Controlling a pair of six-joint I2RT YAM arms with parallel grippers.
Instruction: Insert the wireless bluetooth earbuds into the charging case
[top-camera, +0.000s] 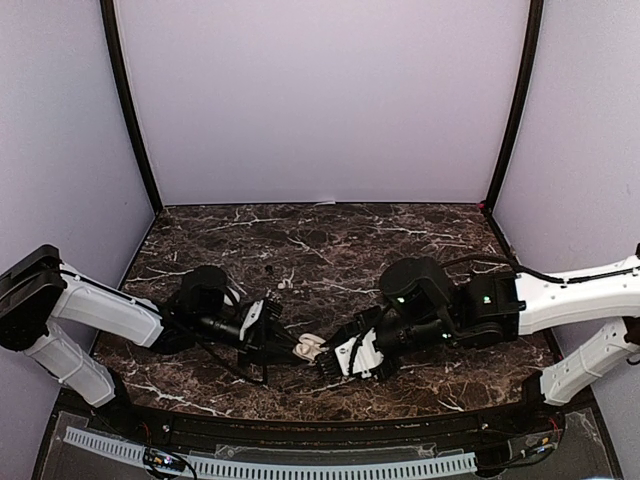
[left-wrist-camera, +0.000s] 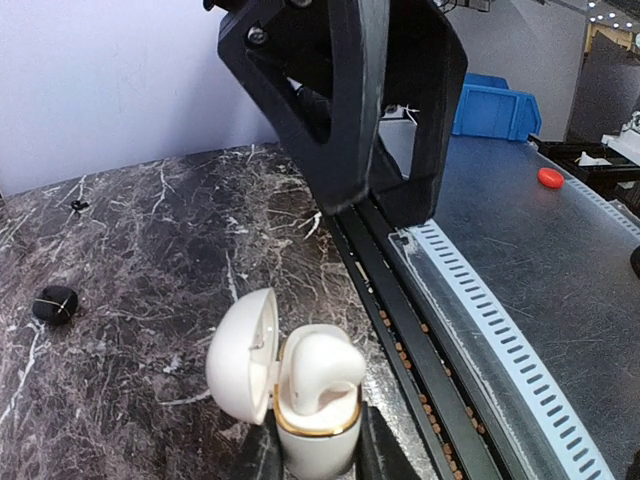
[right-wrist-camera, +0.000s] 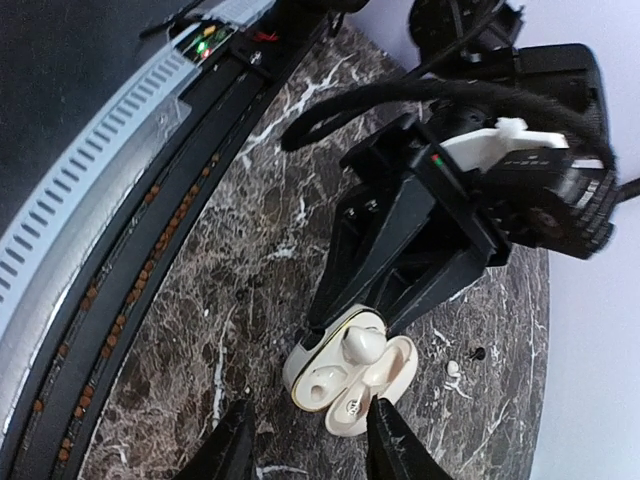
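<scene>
The white earbud case, lid open, is held by my left gripper (top-camera: 290, 350), shut on its body; in the right wrist view its fingers grip the case from behind. A white earbud (right-wrist-camera: 365, 343) sits upright in the case; another cavity beside it looks empty. My right gripper is part open, fingertips low in its own view, close in front of the case; in the left wrist view it looms above the case. Nothing clearly shows between its fingers.
Small dark pieces (left-wrist-camera: 55, 305) and small white bits (right-wrist-camera: 452, 368) lie on the marble table (top-camera: 330, 240). The back of the table is largely clear. A rail runs along the front edge.
</scene>
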